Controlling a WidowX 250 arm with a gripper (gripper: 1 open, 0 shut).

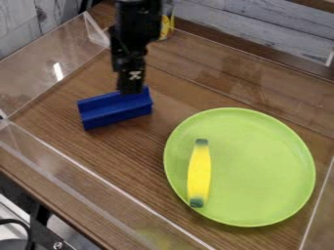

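My black gripper [128,78] is low over the left side of the table, just above a blue rectangular block [115,112], with its fingers open. A green plate [255,156] fills the lower right, with a yellow stick-like object with green ends [200,174] lying on it.
A small yellow object [169,24] is at the back, partly behind the arm. The wooden middle of the table [196,78] is clear. Clear walls border the table at the left and front.
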